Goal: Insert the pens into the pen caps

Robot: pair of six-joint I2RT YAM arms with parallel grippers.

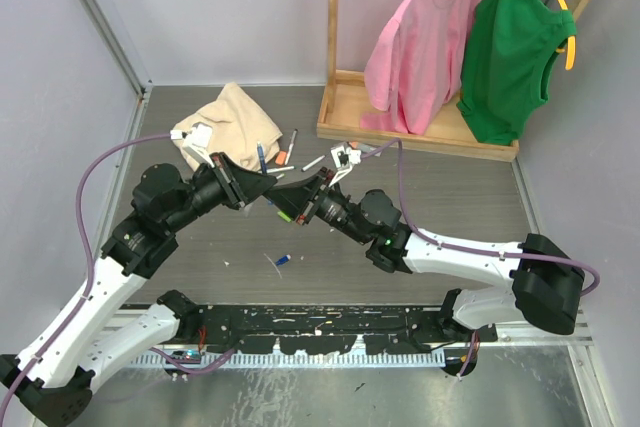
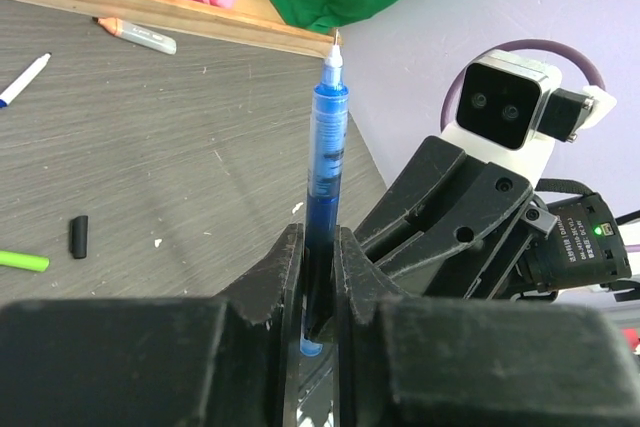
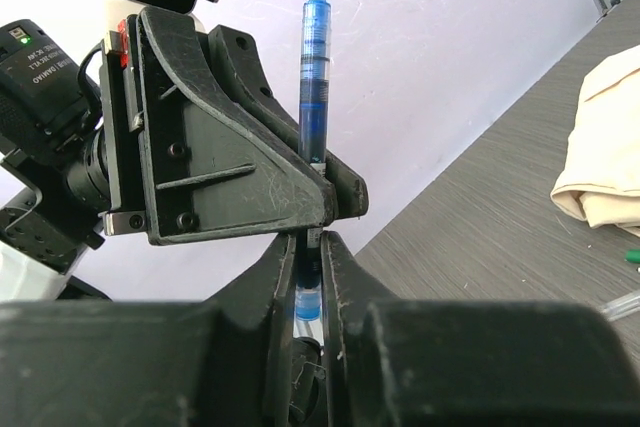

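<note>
A blue pen (image 2: 326, 142) stands upright between the two grippers, its pointed tip bare and up. My left gripper is shut on it. My right gripper is shut on the same pen, lower down, close against the left fingers (image 3: 235, 172). The pen's barrel (image 3: 314, 57) rises well above both grippers in the right wrist view. Its lower end shows blue beneath the fingers. In the top view its upper part (image 1: 261, 156) sticks out past the left gripper. On the table lies a small blue cap (image 1: 283, 260), and a black cap (image 2: 79, 237) is nearer the middle.
A green marker (image 2: 22, 261), a white marker (image 2: 28, 76) and an orange-ended marker (image 2: 140, 35) lie loose. A beige cloth (image 1: 232, 122) is folded at the back left, the wooden rack (image 1: 425, 144) at the back right. Table right of the arms is clear.
</note>
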